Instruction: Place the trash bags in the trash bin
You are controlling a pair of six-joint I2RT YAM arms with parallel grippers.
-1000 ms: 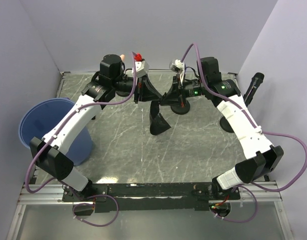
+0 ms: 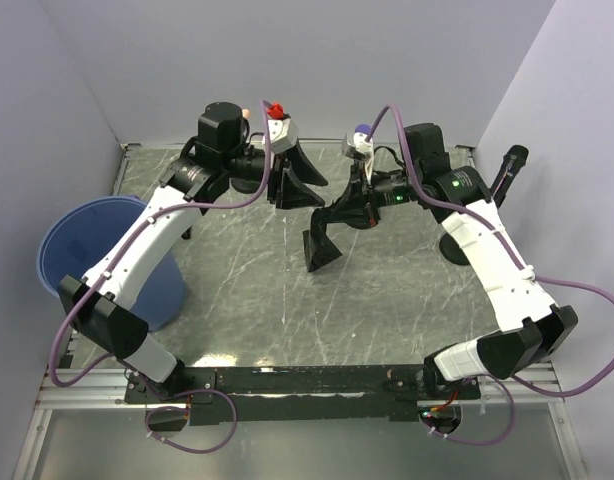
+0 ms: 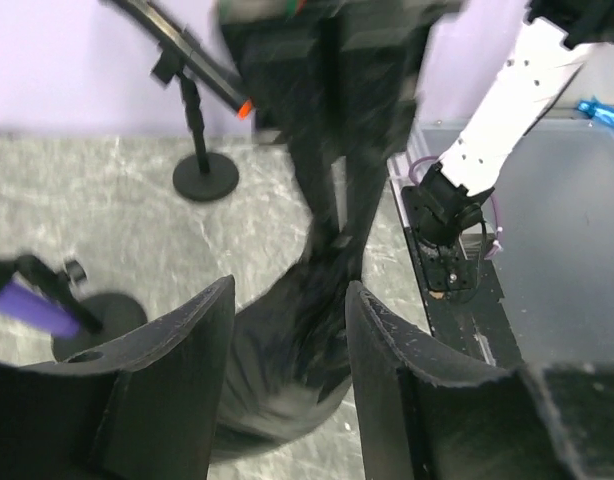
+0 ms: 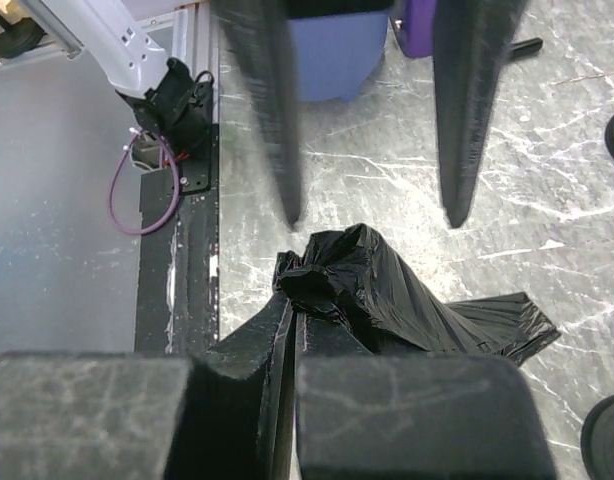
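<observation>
A crumpled black trash bag (image 2: 320, 247) hangs at the middle, its top pinched in my right gripper (image 2: 335, 212), which is shut on it; in the right wrist view the bag (image 4: 387, 295) bunches at those fingers. My left gripper (image 2: 299, 183) is open just above and left of the bag, nothing between its fingers; in the right wrist view its two fingers stand apart above the bag. The blue trash bin (image 2: 157, 295) stands at the left, partly under the left arm.
Black stands with round bases (image 2: 454, 250) stand at the back and right. The grey table (image 2: 257, 300) is clear toward the front. Walls bound the back and sides.
My left gripper has opened and let go of the bag's top, rising slightly. My right gripper has moved a little toward the front and right, still with the bag.
</observation>
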